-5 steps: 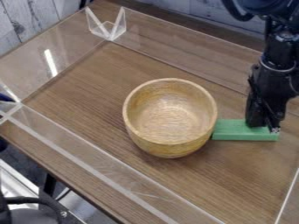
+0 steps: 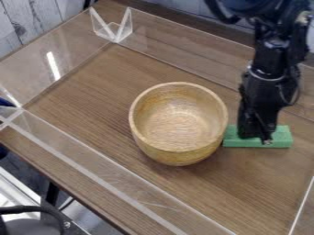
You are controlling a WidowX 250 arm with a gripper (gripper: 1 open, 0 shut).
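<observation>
My black gripper (image 2: 255, 127) reaches down from the top right to a green rectangular block (image 2: 277, 137) on the wooden table, just right of a tan bowl (image 2: 175, 123). The fingertips are at the block's upper surface, near its left part. The gripper looks shut, with nothing visible between its fingers; whether it touches the block is hard to tell.
The bowl stands close against the block's left end. The wooden tabletop (image 2: 98, 92) is clear on the left and at the front. Clear plastic pieces (image 2: 113, 29) sit along the back-left edge, and a wall runs behind.
The arm and gripper have shifted left toward the bowl, now over the left part of the green block. The bowl and block look nearly unmoved.
</observation>
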